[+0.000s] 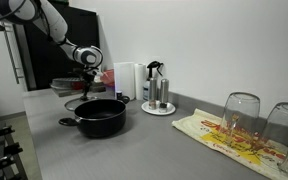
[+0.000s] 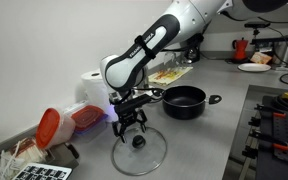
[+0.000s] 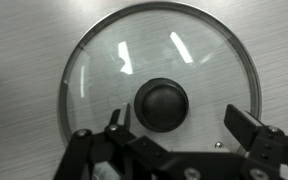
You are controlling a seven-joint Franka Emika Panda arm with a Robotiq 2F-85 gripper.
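A glass lid (image 2: 149, 165) with a metal rim and a round black knob (image 3: 161, 105) lies on the table. My gripper is open above it, with the knob between and just beyond its spread fingers in the wrist view; contact does not show. In the second exterior view the gripper (image 2: 132, 128) points down close over the knob. A black pot (image 1: 101, 116) without a cover stands beside the lid, its inside visible from above.
Red and clear containers (image 2: 56, 127) and a utensil rack (image 2: 4, 165) stand near the lid. Salt and pepper mills sit on a white plate (image 1: 158, 108). Two upturned glasses (image 1: 241, 112) rest on a yellow cloth (image 1: 206, 126). Grey table (image 1: 174, 150) in front is clear.
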